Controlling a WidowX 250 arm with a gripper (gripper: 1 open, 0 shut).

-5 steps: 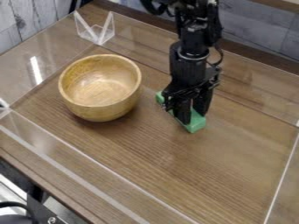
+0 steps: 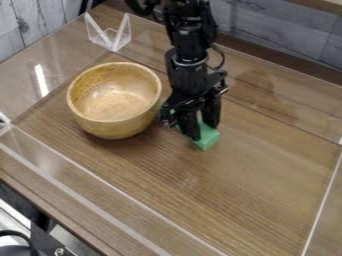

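Note:
My black gripper (image 2: 190,112) comes down from the top centre, low over the table, its fingers around a green object (image 2: 205,137) just right of a large wooden bowl (image 2: 114,95). The fingers cover part of the green object, and I cannot tell whether they grip it.
The wooden table (image 2: 160,200) has free room in front and to the right. A clear plastic item (image 2: 107,32) stands at the back left. A black cable lies beyond the table edge at the bottom left.
My gripper has moved left toward the bowl. The green object has moved a little to the left too, more covered by the fingers on its left part.

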